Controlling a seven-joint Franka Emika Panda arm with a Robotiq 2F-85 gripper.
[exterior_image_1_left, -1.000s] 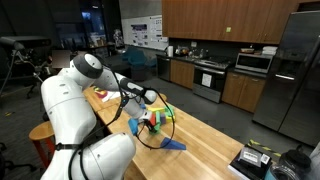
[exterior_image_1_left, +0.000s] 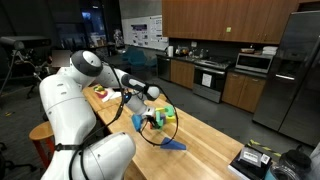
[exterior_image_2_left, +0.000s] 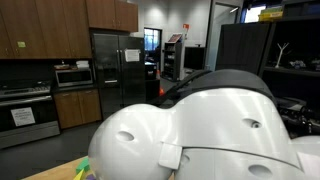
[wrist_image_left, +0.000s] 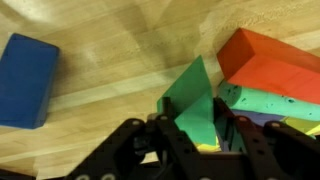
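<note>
My gripper is shut on a green block (wrist_image_left: 196, 98), which sticks out past the fingertips toward the wooden table. In exterior view 1 the gripper (exterior_image_1_left: 144, 126) is small, low over the middle of the tabletop; the arm and blocks crowd around it. A dark blue block (wrist_image_left: 25, 80) lies apart to the left in the wrist view. It also shows as a blue strip (exterior_image_1_left: 173, 144) in exterior view 1. To the right of the held block are an orange block (wrist_image_left: 270, 65) and a teal piece (wrist_image_left: 268, 102). Exterior view 2 hides the gripper behind the arm.
Purple and yellow pieces are partly covered by the right finger. Bare table (exterior_image_1_left: 205, 145) stretches to the right of the blocks. A dark box-like device (exterior_image_1_left: 250, 163) sits at the table's near right. A red stool (exterior_image_1_left: 41, 132) stands off the left side.
The hand is slightly higher in exterior view 1 than it was about a second ago. The blue block on the table has not moved.
</note>
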